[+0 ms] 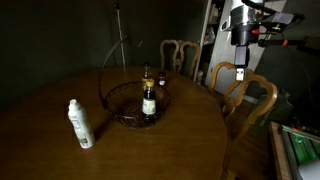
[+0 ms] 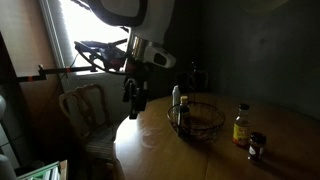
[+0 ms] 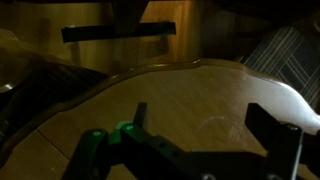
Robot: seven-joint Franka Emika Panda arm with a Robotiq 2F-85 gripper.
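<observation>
My gripper is open above the table's edge, its two dark fingers [image 3: 264, 124] wide apart with nothing between them. Exterior view 1 has it at upper right, well away from the objects. A black wire basket [image 1: 124, 112] stands on the table, and a dark bottle [image 1: 149, 108] with a pale label is upright at its side, apparently inside. Left of the basket stands a white bottle [image 1: 80, 125]. Beyond it are a bottle with a yellow label [image 2: 240, 128] and a small dark jar [image 2: 256, 150], both upright.
Wooden chairs [image 1: 262, 95] stand around its edge, with one below the arm. The basket's tall curved handle [image 1: 104, 70] rises above its rim.
</observation>
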